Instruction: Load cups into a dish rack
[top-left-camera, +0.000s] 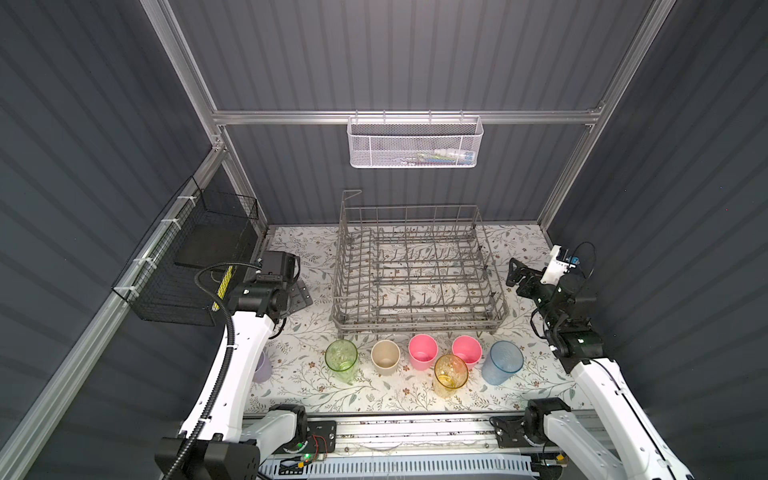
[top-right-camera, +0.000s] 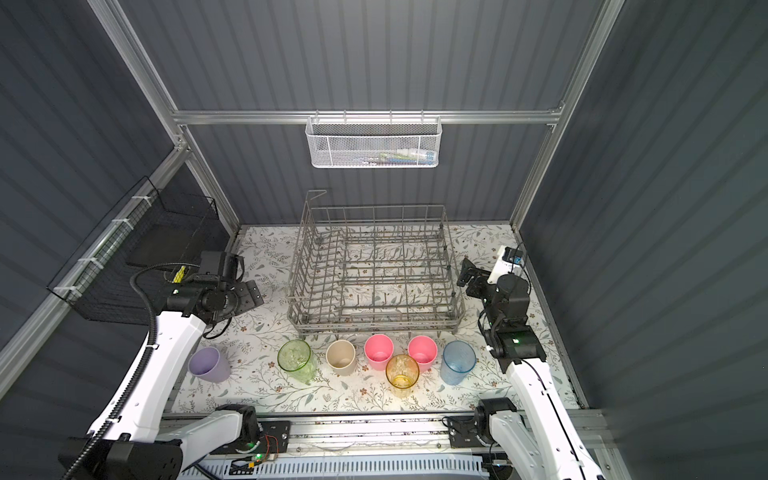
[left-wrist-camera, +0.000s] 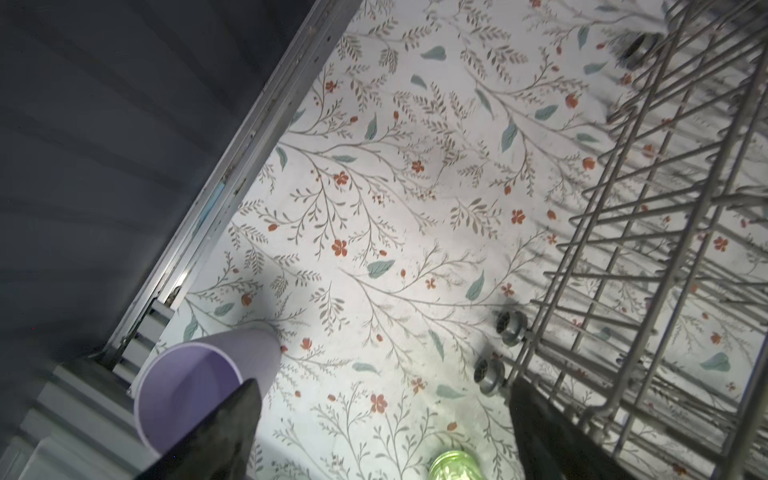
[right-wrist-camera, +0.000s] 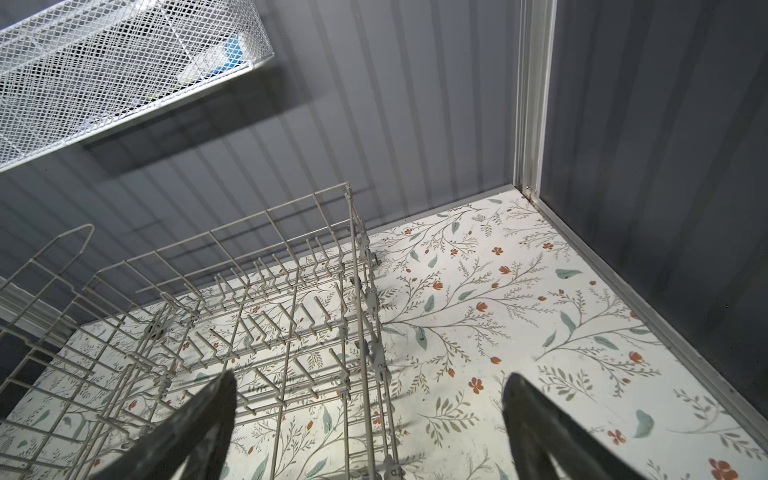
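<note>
A wire dish rack (top-left-camera: 416, 320) stands empty mid-table. In front stand a purple cup (top-right-camera: 208, 364), green cup (top-right-camera: 296, 360), beige cup (top-right-camera: 341, 357), pink cups (top-right-camera: 378, 352), amber cup (top-right-camera: 402, 373) and blue cup (top-right-camera: 457, 361). My left gripper (top-left-camera: 300, 296) hangs left of the rack, pointing down; its wrist view shows open fingers, empty, with the purple cup (left-wrist-camera: 192, 392) below. My right gripper (top-left-camera: 518, 276) is open and empty beside the rack's right side.
A black wire basket (top-left-camera: 176, 272) hangs on the left wall, close to the left arm. A white mesh basket (top-left-camera: 414, 144) hangs on the back wall. The table is bare on both sides of the rack.
</note>
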